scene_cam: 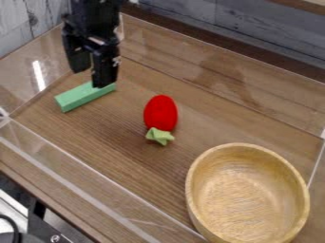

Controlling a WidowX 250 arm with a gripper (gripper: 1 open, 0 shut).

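My gripper (91, 68) is at the upper left of the camera view, open, pointing down just above a green block (86, 96) that lies on the wooden surface. A red oval object (160, 113) lies near the middle, with a small pale green star-like piece (160, 136) at its lower end.
A large yellow bowl (248, 178) fills the lower right. The wooden table (235, 100) is clear at the upper right. Raised edges run along the back and left, and a dark cable is at the bottom left corner.
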